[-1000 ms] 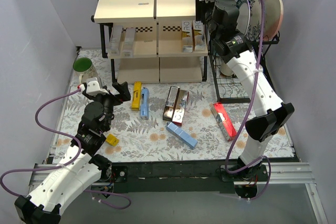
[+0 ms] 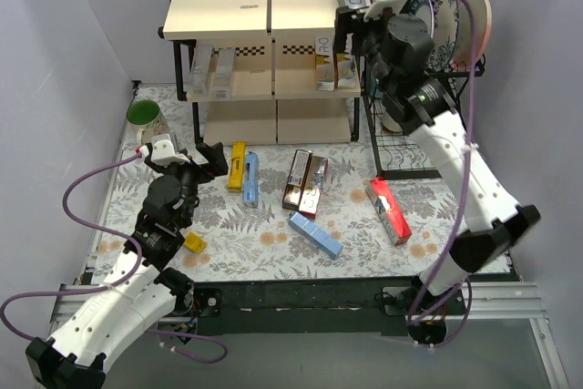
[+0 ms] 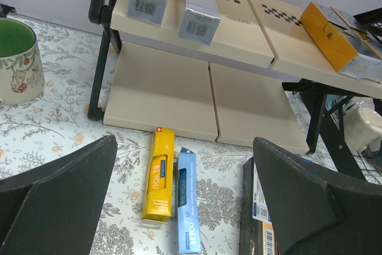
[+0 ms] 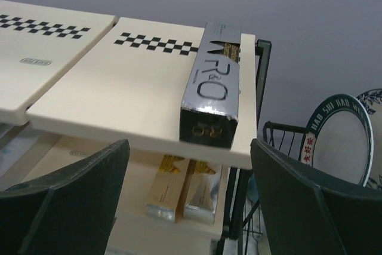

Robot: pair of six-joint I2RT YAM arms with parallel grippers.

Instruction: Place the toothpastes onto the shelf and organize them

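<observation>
On the right end of the shelf's top tier (image 4: pixel 137 82) lies a dark grey toothpaste box (image 4: pixel 210 82), its short end facing me. My right gripper stands open in front of it, the fingers clear of the box. Two boxes (image 2: pixel 324 63) lie on the middle tier at the right, and two silver ones (image 3: pixel 200 10) at its left. Over the table my left gripper is open and empty. On the table lie a yellow box (image 3: pixel 159 174), a light blue box (image 3: pixel 188 201), dark boxes (image 2: pixel 304 181), another blue box (image 2: pixel 315 235) and a red box (image 2: pixel 389 210).
A green-lined mug (image 2: pixel 146 118) stands left of the shelf. A black wire rack (image 2: pixel 398 148) with plates (image 4: pixel 341 138) borders the shelf on the right. A small yellow item (image 2: pixel 195 242) lies near the left arm. Much of the top tier is bare.
The right gripper has backed away from the dark grey box, which now rests free on the top tier. The left arm looks nearly unmoved.
</observation>
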